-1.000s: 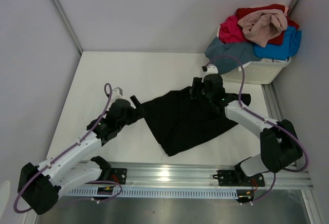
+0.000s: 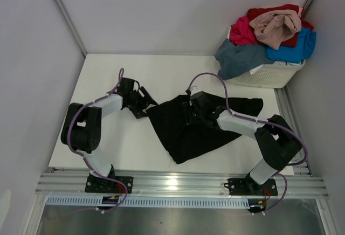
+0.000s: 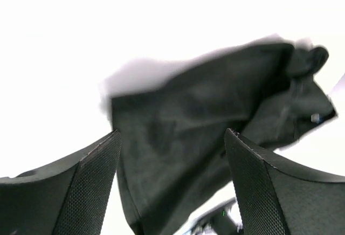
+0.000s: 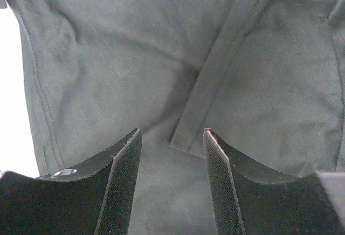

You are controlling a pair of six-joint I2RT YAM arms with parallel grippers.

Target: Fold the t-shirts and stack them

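A black t-shirt (image 2: 186, 135) lies crumpled across the middle and right of the white table, part of it doubled over itself. Its left corner (image 3: 129, 108) shows beyond my left fingers in the left wrist view. At that corner my left gripper (image 2: 151, 109) stands open, with no cloth visibly held between the fingers. Over the middle of the shirt is my right gripper (image 2: 186, 113), its fingers part open. In the right wrist view, a hemmed fold (image 4: 197, 108) of the cloth runs up from just past the right gripper's fingertips; nothing shows pinched between them.
A white laundry basket (image 2: 269, 76) heaped with several coloured garments stands at the back right, a grey-blue one (image 2: 240, 60) draping over its side. The table (image 2: 156, 73) is bare along the back and on the left.
My left arm has swung up and its gripper now points right along the table toward the shirt's left corner. The right gripper has moved left over the shirt. The shirt looks nearly unchanged.
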